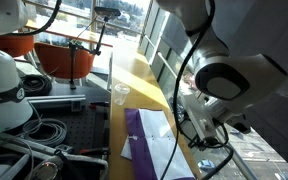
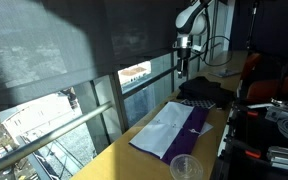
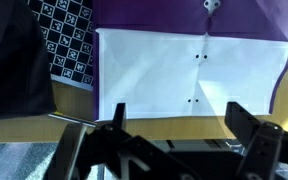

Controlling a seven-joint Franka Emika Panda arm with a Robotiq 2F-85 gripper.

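Note:
A purple-and-white folded sheet, maybe cloth (image 2: 166, 125), lies flat on the wooden table. In the wrist view its white part (image 3: 149, 75) has a crease down the middle and small dark marks near it, with the purple part (image 3: 169, 16) along the top. My gripper stands open above the sheet's lower edge, nothing between its fingers. From exterior view 2 the gripper (image 2: 181, 74) hangs well above the table, beyond the sheet.
Black cloth (image 2: 209, 91) and a checkered piece (image 3: 67, 35) lie beside the sheet. A clear cup (image 2: 186, 167) stands at the table's other end. A metal rail (image 2: 104, 108) runs along one table edge; bare wood (image 2: 114, 165) shows near the cup.

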